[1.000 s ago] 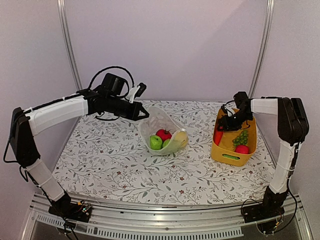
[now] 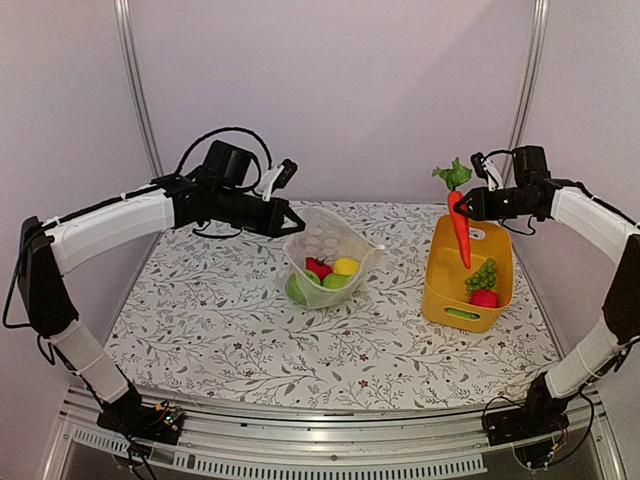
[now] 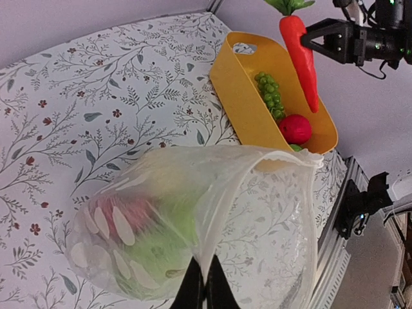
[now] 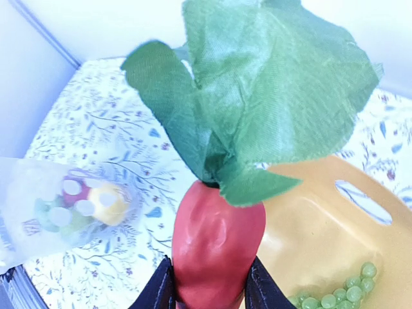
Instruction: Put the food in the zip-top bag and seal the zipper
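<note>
The orange-red carrot (image 2: 461,235) with its green leaves (image 2: 453,174) hangs tip down above the yellow bin (image 2: 440,300). My right gripper is shut on it just below the leafy top. The clear zip top bag (image 2: 325,235) stands mid-table with its mouth spread. Inside it lie a red item (image 2: 318,268), a yellow one (image 2: 346,266) and green apples (image 2: 310,290). My left gripper is shut on the bag's rim, holding that edge up. The part of the rim between its fingers is mostly hidden.
Green grapes (image 2: 482,277) and a round red item (image 2: 484,298) lie in the bin, with something green beside its front handle hole. Bare patterned table (image 2: 400,250) separates bag and bin.
My right gripper closed on the carrot and lifted it out of the bin, up above it. The left gripper shifted slightly right with the bag's rim, and the bag's shape changed a little.
</note>
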